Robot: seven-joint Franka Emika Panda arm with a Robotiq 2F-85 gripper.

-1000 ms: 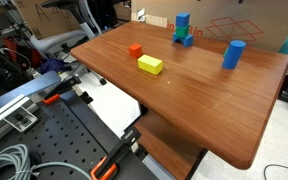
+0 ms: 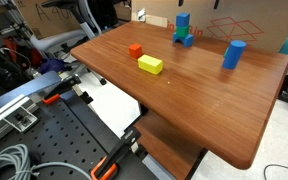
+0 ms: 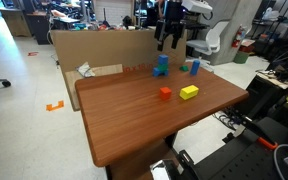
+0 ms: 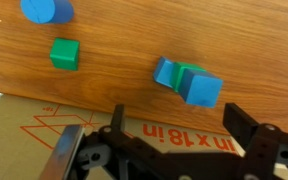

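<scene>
A small stack stands near the back of the table: a blue block (image 2: 182, 41) at the base, a green cube (image 2: 182, 30) on it and a blue cube (image 2: 182, 18) on top. My gripper (image 3: 168, 43) is open above the stack, with nothing between its fingers. In the wrist view the top blue cube (image 4: 200, 88) shows beyond the fingertips, between the two fingers but nearer the right one. Another green cube (image 4: 65, 54) and a blue cylinder (image 4: 48, 9) lie to the left there.
An orange-red cube (image 2: 135, 49) and a yellow block (image 2: 150, 65) sit towards the table's front edge. Behind the stack runs a cardboard wall (image 3: 99, 50). Much of the wooden table (image 3: 124, 110) is bare.
My gripper has shifted left across exterior view 1, from right of the stack to nearly above it. The objects on the table have stayed put.
</scene>
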